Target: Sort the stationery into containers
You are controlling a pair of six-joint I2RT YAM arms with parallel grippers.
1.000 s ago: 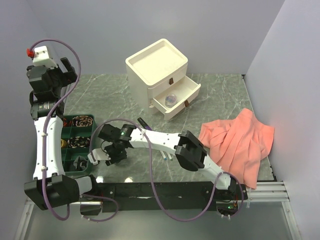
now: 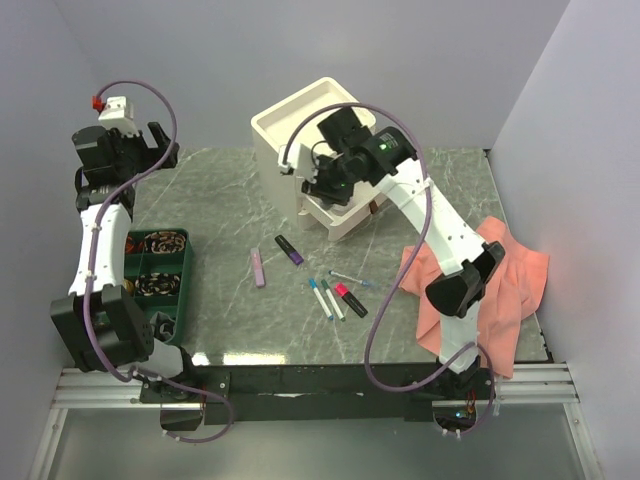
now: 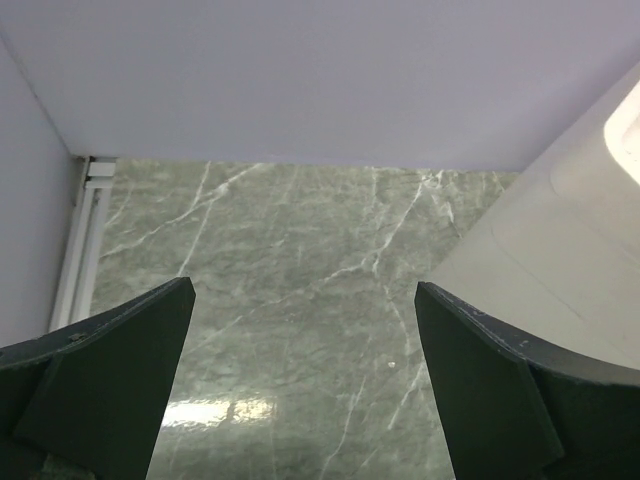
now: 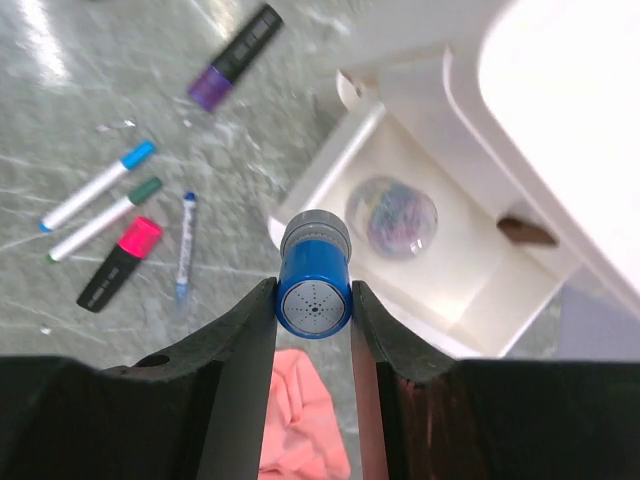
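Note:
My right gripper is shut on a blue cylinder with a grey end [image 4: 312, 300], held over the open drawer [image 4: 450, 300] of the white drawer unit [image 2: 300, 105]; a clear round item [image 4: 390, 215] lies inside. Markers lie on the table: black-purple [image 2: 289, 249], blue [image 2: 321, 299], green [image 2: 333, 299], black-pink [image 2: 352, 301], a slim pen [image 2: 350, 280], plus a pink item [image 2: 258, 267]. My left gripper [image 2: 159, 142] is open and empty, over bare table at the back left.
A green compartment tray [image 2: 180, 270] with dark items sits at the left, under the left arm. A salmon cloth [image 2: 500, 290] lies at the right. The table's back left is clear.
The right arm has swung from the front left up and back to the drawer, uncovering the table items. The left gripper has moved slightly right.

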